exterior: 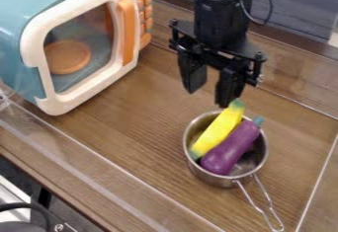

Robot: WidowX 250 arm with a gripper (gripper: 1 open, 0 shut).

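My black gripper (209,80) hangs open above and behind a steel pot (209,174) with a wire handle pointing to the lower right. In the pot lie a yellow banana-like toy (214,133) and a purple eggplant-like toy (231,147), side by side. The gripper's fingers are above the pot's far edge, with nothing visible between them.
A toy microwave (40,19) in blue and white, with an orange plate inside, stands at the upper left. The wooden table (119,142) is clear to the left of the pot. A wall edge runs along the back.
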